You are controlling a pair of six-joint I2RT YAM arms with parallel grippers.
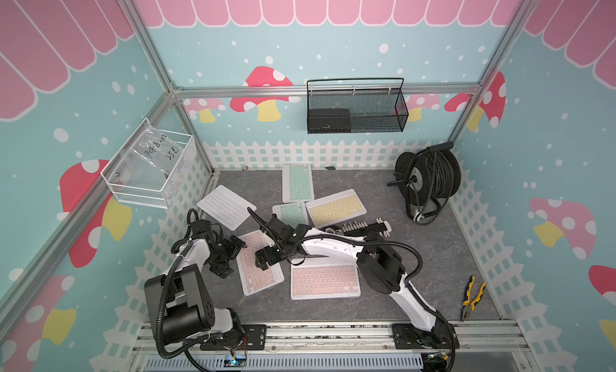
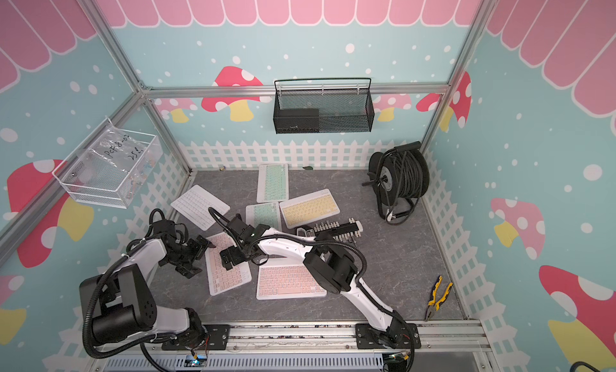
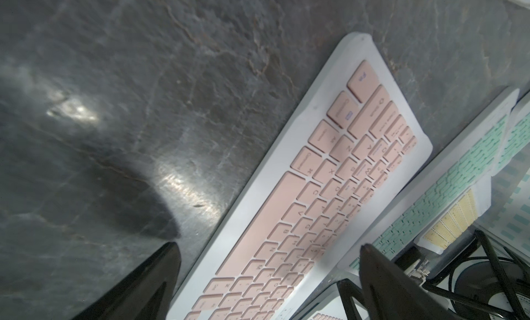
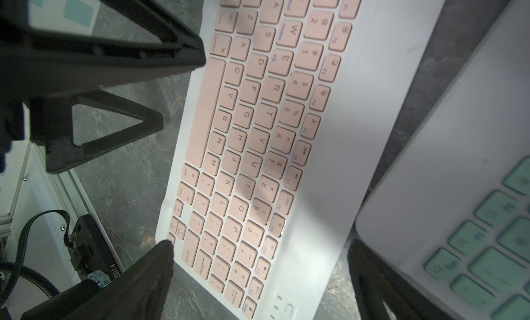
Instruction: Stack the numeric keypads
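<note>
Under my two grippers lies a pink keyboard [image 1: 258,269], flat on the grey table. A second pink keyboard [image 1: 325,282] is to its right, partly covered by my right arm. My left gripper [image 1: 229,256] stands open at the left edge of the first one, its fingers [image 3: 149,281] apart. Over that same keyboard my right gripper [image 1: 264,251] is open, nothing between its fingers. Behind are a white keyboard [image 1: 226,207], a green keyboard [image 1: 297,183], another green keyboard [image 1: 292,211] partly hidden by my right arm, and a yellow keyboard [image 1: 336,207].
A black device with white keys [image 1: 365,229] lies beyond my right arm. At the right stand a cable reel [image 1: 426,182] and yellow-handled pliers [image 1: 473,297]. A white wire basket [image 1: 150,166] and a black mesh basket [image 1: 356,109] hang on the walls. The right-hand table is mostly free.
</note>
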